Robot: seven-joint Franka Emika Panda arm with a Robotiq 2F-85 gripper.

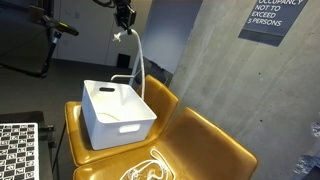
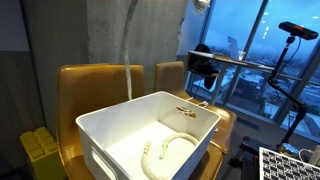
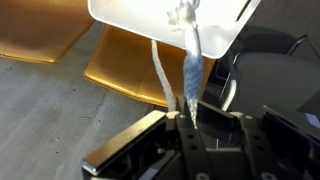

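Note:
A white rope (image 1: 138, 65) hangs from my gripper (image 1: 127, 27), which is raised high above the white bin (image 1: 123, 127). In the wrist view the gripper is shut on the rope (image 3: 191, 65), and a second strand trails past the chair edge. One length of rope (image 2: 167, 158) lies curved inside the bin (image 2: 115, 130). Several loose loops of rope (image 1: 155, 161) rest on the seat in front of the bin. Where the hanging strand meets the rest is partly hidden behind the bin.
The bin stands on a tan chair (image 1: 92, 154), with another tan chair (image 1: 205, 145) to its right. A checkered board (image 1: 18, 150) is at the left. A yellow block (image 2: 41, 155) sits beside the chairs. The air around the raised gripper looks mostly clear.

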